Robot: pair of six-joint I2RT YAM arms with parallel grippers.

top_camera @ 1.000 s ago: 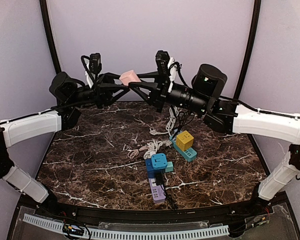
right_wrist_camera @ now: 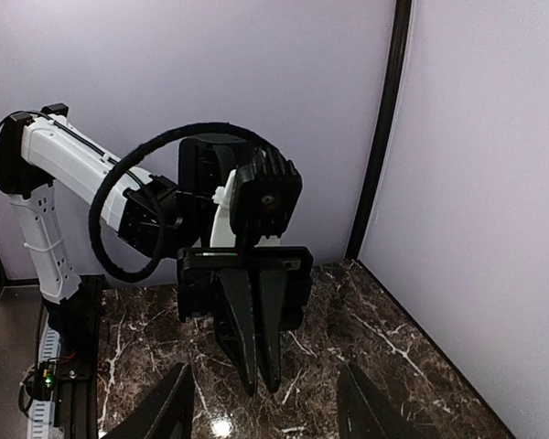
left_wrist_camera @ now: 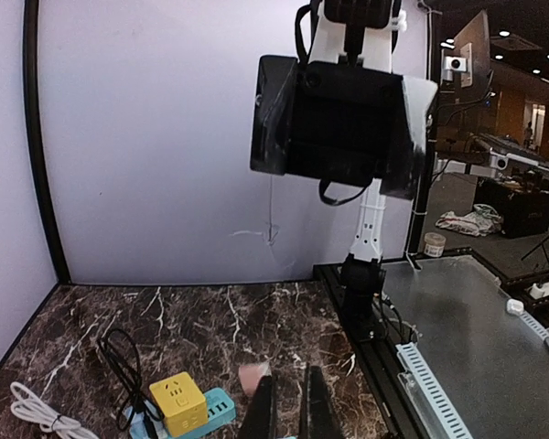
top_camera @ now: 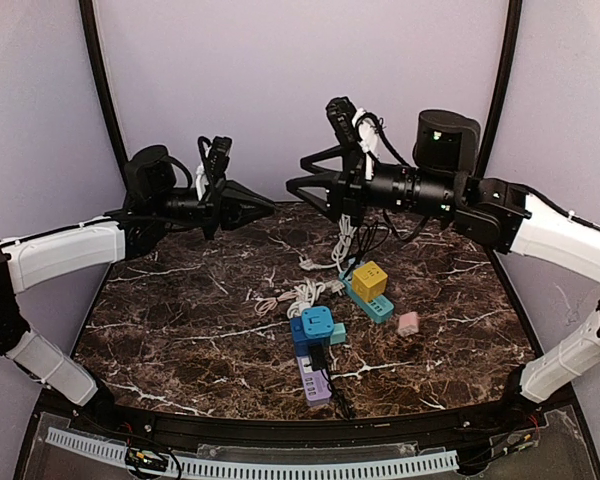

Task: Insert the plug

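In the top view my left gripper (top_camera: 262, 208) is held over the table, shut with nothing visible between its fingers. My right gripper (top_camera: 305, 192) is raised to its right, fingers parted, empty; its fingertips also show at the bottom of the right wrist view. A pink block (top_camera: 407, 323) is tumbling across the marble table at the right, and shows near the bottom of the left wrist view. A yellow cube socket (top_camera: 369, 281) sits on a teal power strip (top_camera: 378, 310). White cables (top_camera: 341, 240) with plugs lie beside them.
A blue socket (top_camera: 318, 322), a small teal block (top_camera: 337, 334) and a purple power strip (top_camera: 314, 382) stand at front centre, with black cables. The left part of the marble table (top_camera: 180, 340) is clear.
The pink block was between the grippers and is now down at the table's right. My right gripper has moved right and slightly down; my left has moved down and slightly right.
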